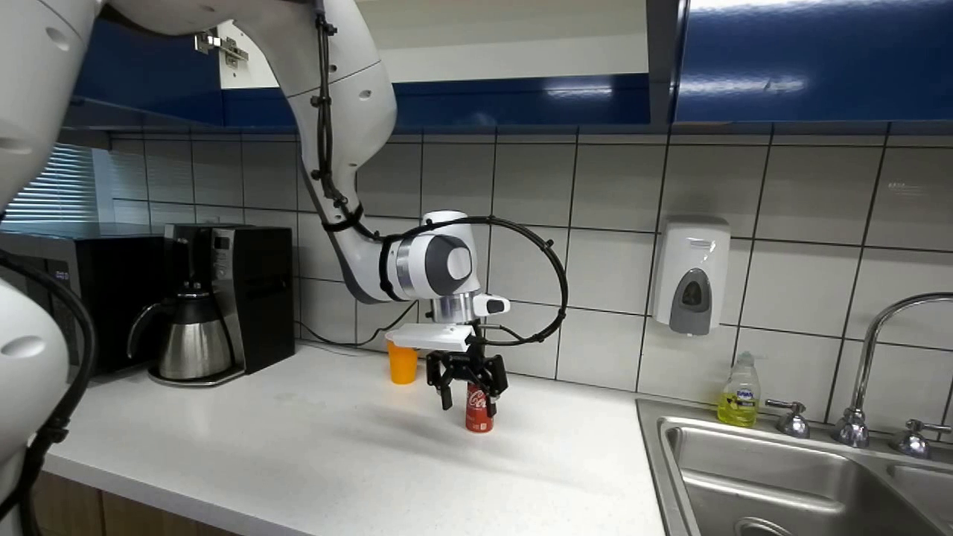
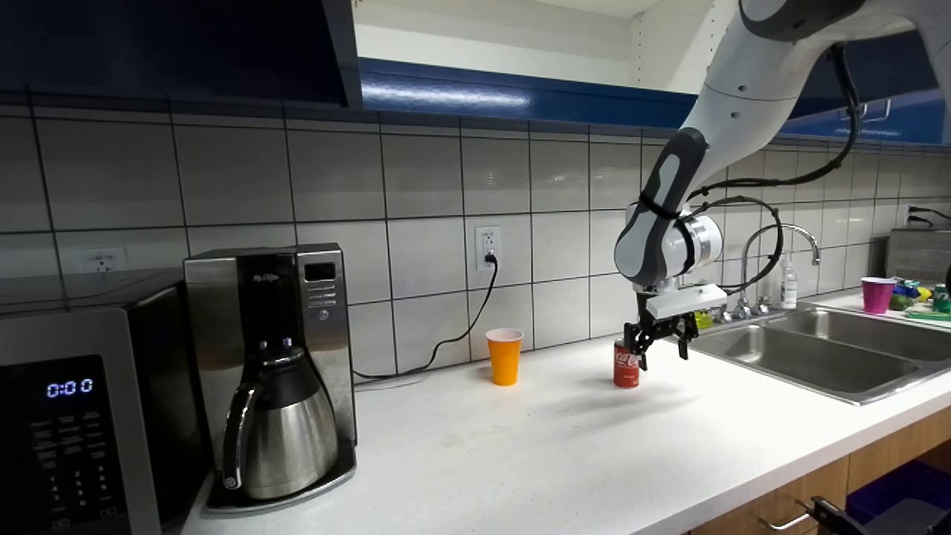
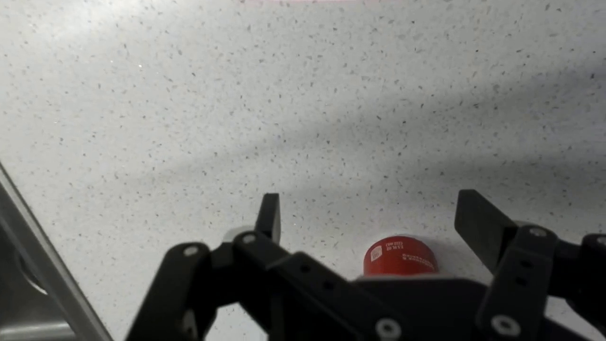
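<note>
A red Coca-Cola can (image 1: pixel 479 416) stands upright on the white counter (image 1: pixel 339 438). My gripper (image 1: pixel 469 403) is open over it, its fingers pointing down. From the second exterior side, the can (image 2: pixel 625 371) shows partly behind one finger of the gripper (image 2: pixel 664 358). In the wrist view, the can's red side (image 3: pixel 400 258) appears low, between the spread fingertips of the gripper, nearer the right one; the gripper's own body hides the rest of the can. Whether a finger touches the can, I cannot tell.
An orange cup (image 2: pixel 504 358) stands by the wall. The coffee maker (image 2: pixel 272 383) and microwave (image 2: pixel 85 401) occupy the left end. To the right lies the sink (image 1: pixel 786 473), with a soap bottle (image 1: pixel 739 393) behind it. The counter's front middle is clear.
</note>
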